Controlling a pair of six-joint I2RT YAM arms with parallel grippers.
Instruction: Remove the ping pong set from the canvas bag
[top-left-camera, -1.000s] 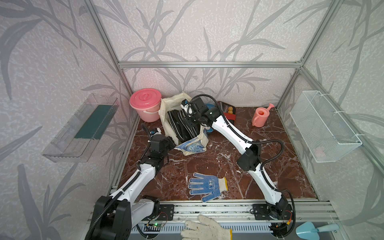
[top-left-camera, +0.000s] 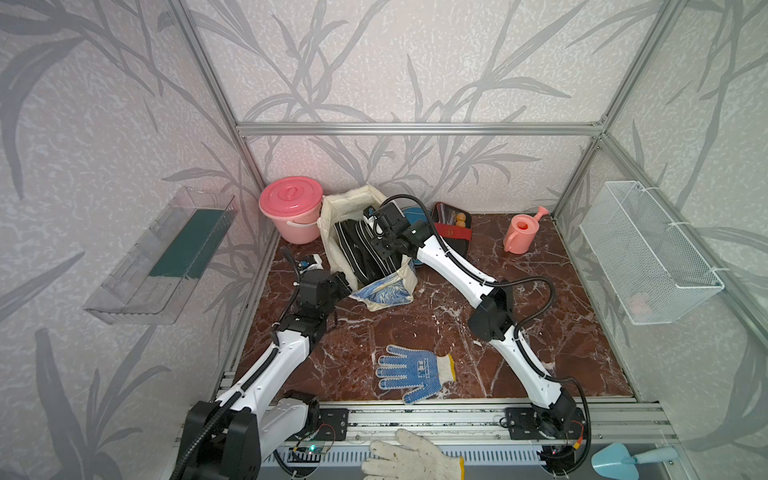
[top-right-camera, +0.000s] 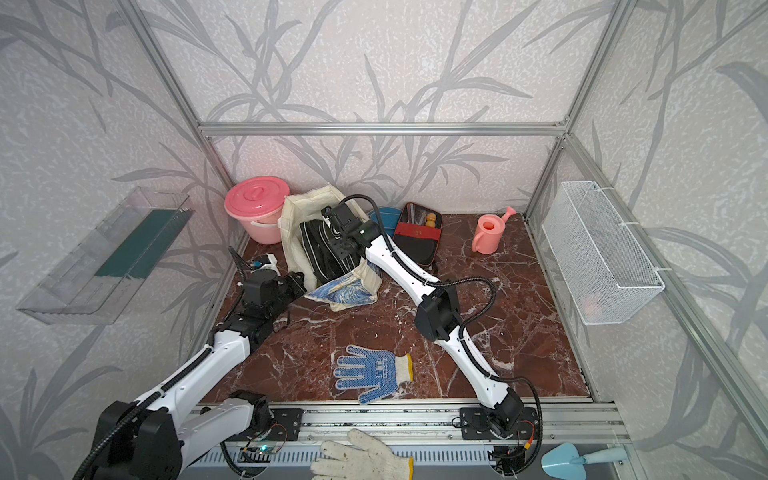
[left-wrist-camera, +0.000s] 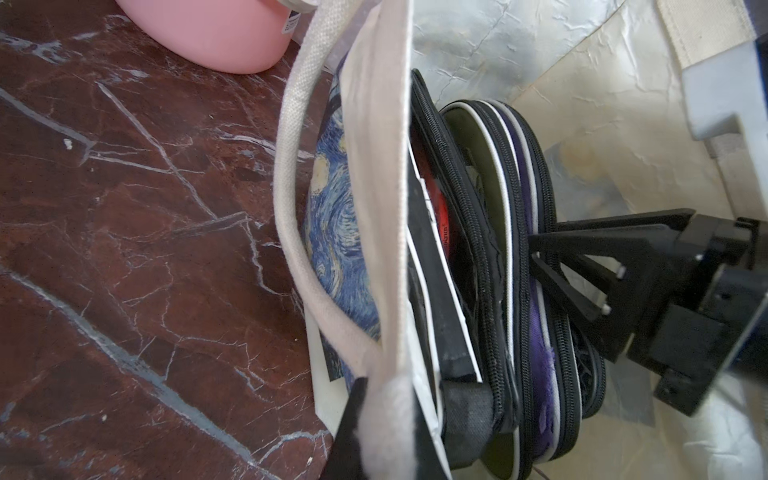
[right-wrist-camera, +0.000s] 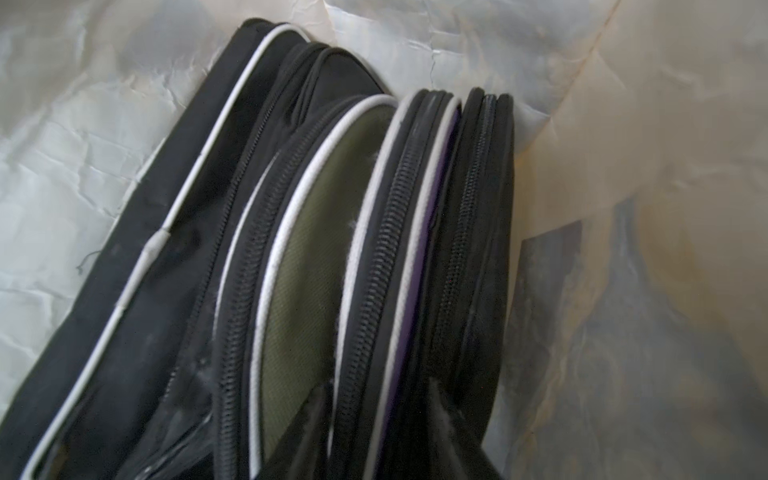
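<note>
The canvas bag lies open at the back left, its mouth facing up. Several black zip cases stand side by side inside; one has an olive panel and one has purple sides. My left gripper is shut on the bag's near rim, by the rope handle. Inside the mouth, my right gripper has its fingers apart, straddling the zipped, white-piped edge of the purple-sided case. How deep the fingertips reach, and whether they touch it, I cannot tell.
Behind the right arm lies a red-and-black case with orange balls, a blue item beside it. A pink bucket stands left of the bag. A pink watering can and blue glove lie apart; the right of the table is clear.
My right arm has shifted slightly left, its gripper staying in the bag's mouth. My left arm, the bag and the cases look unmoved.
</note>
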